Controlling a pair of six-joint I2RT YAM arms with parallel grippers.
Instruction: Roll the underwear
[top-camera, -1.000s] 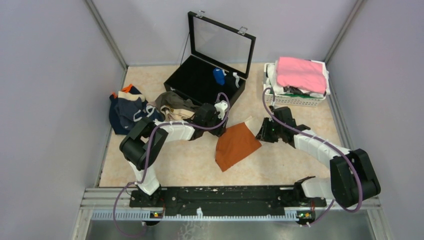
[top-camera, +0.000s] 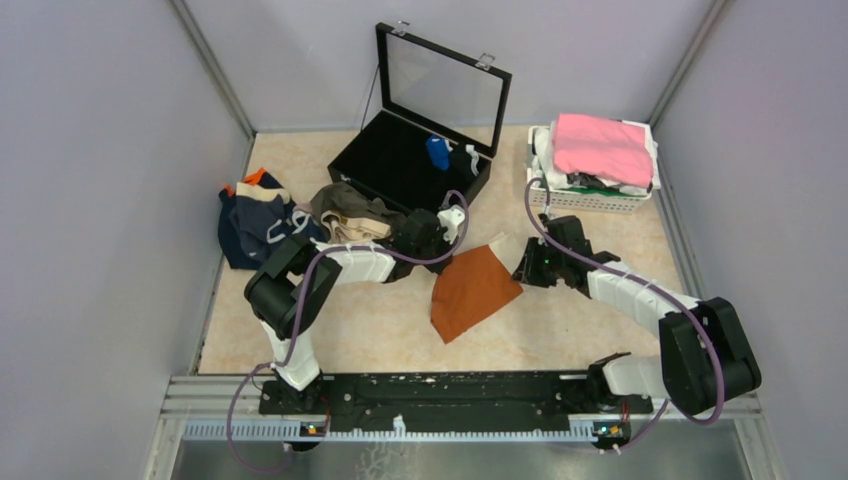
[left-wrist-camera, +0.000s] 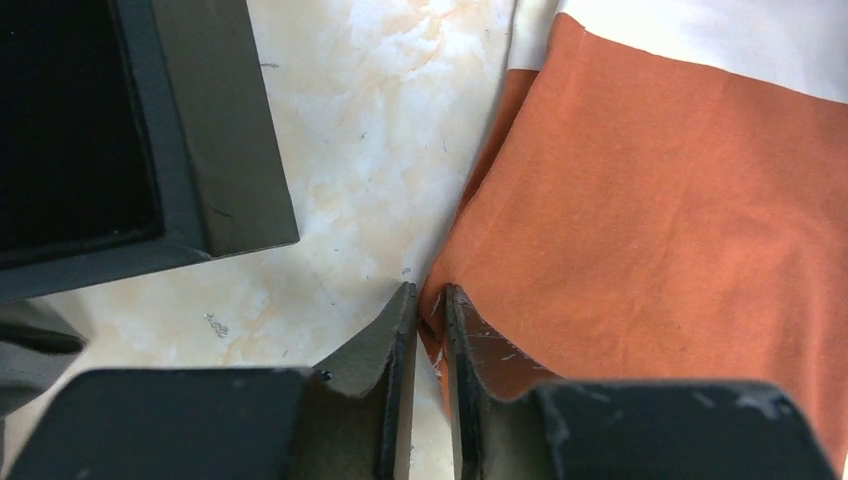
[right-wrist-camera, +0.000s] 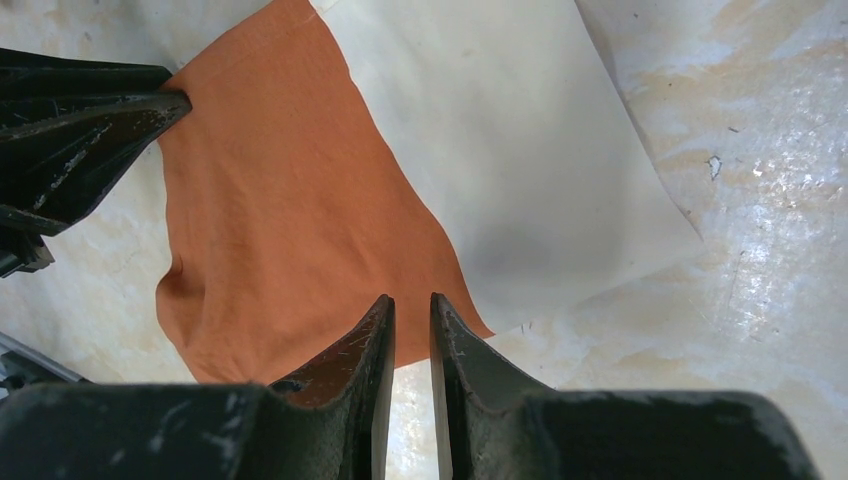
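Note:
The rust-orange underwear (top-camera: 472, 292) with a white band (top-camera: 506, 247) lies spread flat, its lower left side curved, between the two grippers. At its upper left edge is my left gripper; its fingers stand narrowly apart with a small ridge of orange cloth between the tips. My right gripper is narrowly open above the right-hand edge, close to where orange meets white. The orange edge (right-wrist-camera: 412, 343) shows in the gap, and no grip on it is visible. The right wrist view also shows the left gripper's dark fingers (right-wrist-camera: 150, 112) at the cloth's far edge.
An open black case (top-camera: 385, 155) with a clear lid stands behind the left arm, its corner near the left gripper. Clothes (top-camera: 262, 228) are piled at left. A white basket (top-camera: 590, 200) of laundry stands back right. Front table space is clear.
My left gripper has shifted slightly to the right along the cloth's upper edge. The right gripper has barely moved, and the underwear looks the same.

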